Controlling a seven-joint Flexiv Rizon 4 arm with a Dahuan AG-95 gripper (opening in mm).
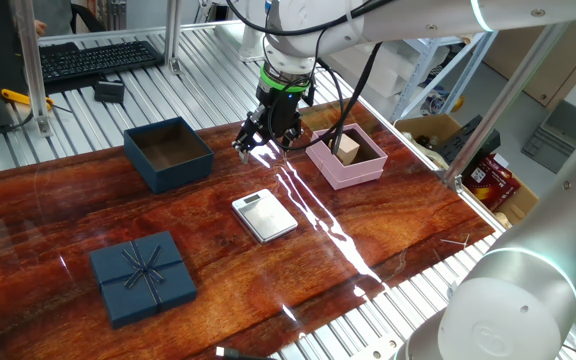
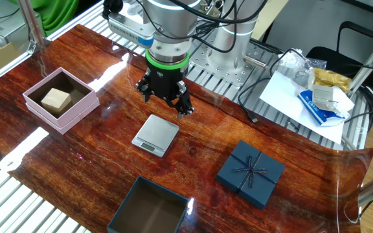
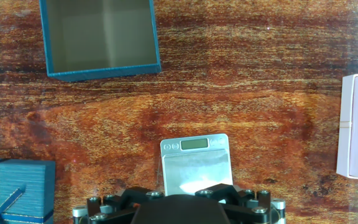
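My gripper (image 2: 163, 107) hangs above the table with its fingers spread wide and nothing between them. Close to it lies a silver digital scale (image 2: 156, 135) with a small display; its platform is bare. In the wrist view the near end of the scale (image 3: 197, 165) is hidden behind the gripper. An open pink box (image 1: 349, 178) holds a light wooden block (image 1: 347, 150). The open dark blue box (image 1: 168, 173) looks empty. Its matching blue lid (image 1: 144, 281), tied with a ribbon bow, lies apart on the table.
The glossy wood-patterned table cover (image 2: 206, 155) has clear room between the boxes and the scale. Papers and a blue packet (image 2: 319, 109) lie off at the side. A keyboard (image 1: 98, 60) and a yellow-handled tool (image 1: 20, 98) sit beyond the cover.
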